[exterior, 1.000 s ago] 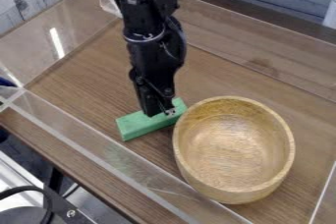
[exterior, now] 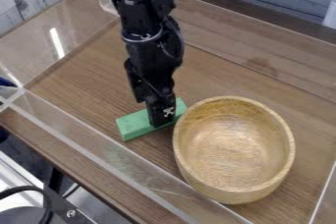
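A black robot arm reaches down from the top centre to its gripper (exterior: 153, 105), which is open just over a green rectangular block (exterior: 138, 126) lying on the wooden table. The fingertips are at the block's upper part; whether they touch it is unclear. A large round wooden bowl (exterior: 234, 149) stands to the right, close beside the block.
The wooden table (exterior: 250, 61) is clear behind the bowl and to the left of the arm. Transparent edging runs along the near left side, with dark cables beyond it at the bottom left.
The gripper has come slightly lower and changed its angle over the block. The block and bowl look unmoved.
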